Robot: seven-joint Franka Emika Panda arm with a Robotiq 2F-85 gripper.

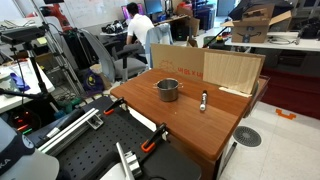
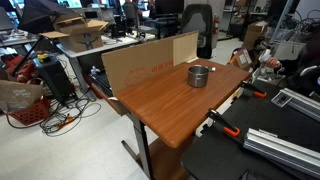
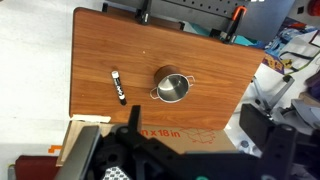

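A small metal pot [image 3: 172,86] with two side handles stands on the brown wooden table; its inside looks empty from above. Exterior view 1 has the same pot [image 1: 168,91] near the table's middle, and exterior view 2 also shows the pot [image 2: 198,76]. A slim dark marker with a pale band [image 3: 118,87] lies apart from it. In exterior view 1 this marker [image 1: 204,100] is right of the pot. My gripper is open above the table, its fingers wide apart with nothing between them. Neither exterior view shows the gripper.
A tall cardboard panel [image 2: 150,72] stands along the table's far edge. Black rails and orange-handled clamps [image 1: 155,138] line the robot side. Bare wood [image 2: 160,108] surrounds the pot. A person [image 1: 142,28] is in the background.
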